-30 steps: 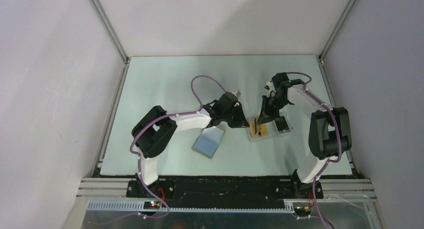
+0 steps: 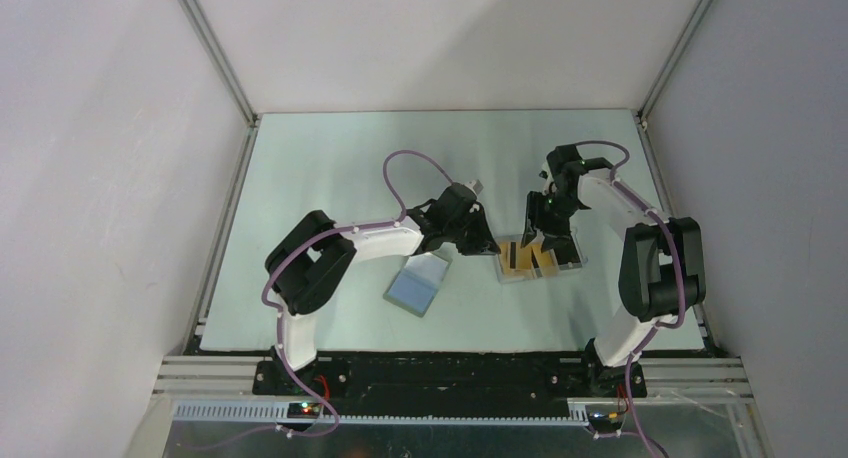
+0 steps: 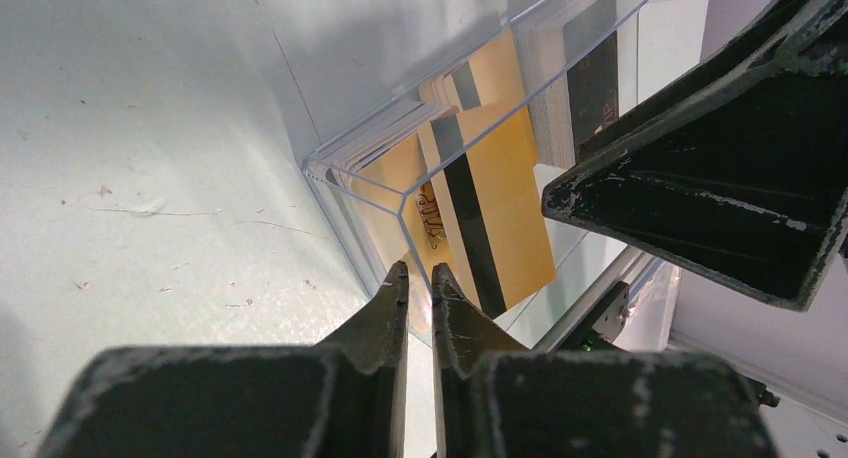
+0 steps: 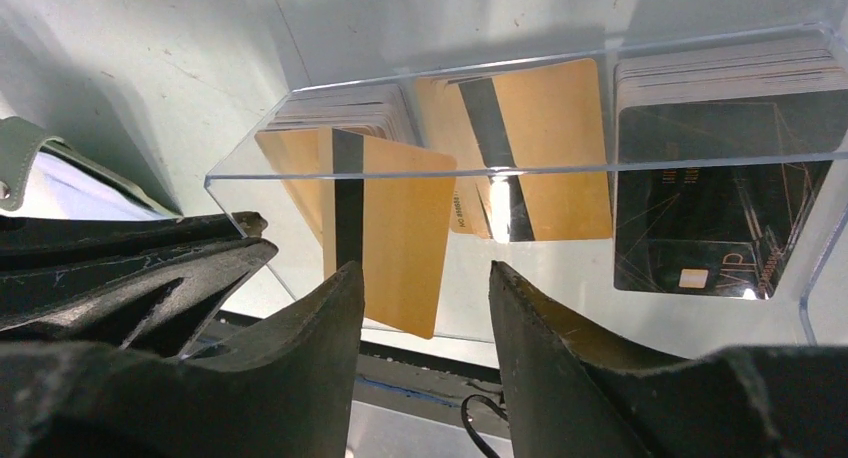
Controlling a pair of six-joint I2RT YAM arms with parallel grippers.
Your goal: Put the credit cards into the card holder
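A clear box [image 2: 507, 276] holds stacks of cards in its compartments. One gold card [image 4: 405, 233] with a black stripe lies askew over the left stack. Another gold card [image 4: 560, 138] tops the middle stack, and a black card [image 4: 700, 218] fills the right compartment. My left gripper is shut on the box's clear wall at its left end. My right gripper is open above the box, with nothing held between its fingers. The card holder [image 2: 418, 282], blue and white inside, lies spread open left of the box.
The left gripper's dark fingers [image 4: 225, 243] reach in close to the right gripper, at the box's left end. Bare table [image 2: 340, 158] extends behind and to the left of the arms.
My right gripper has opened and shifted slightly to the right over the box, and more of the gold cards now shows. My left arm and the card holder have stayed put.
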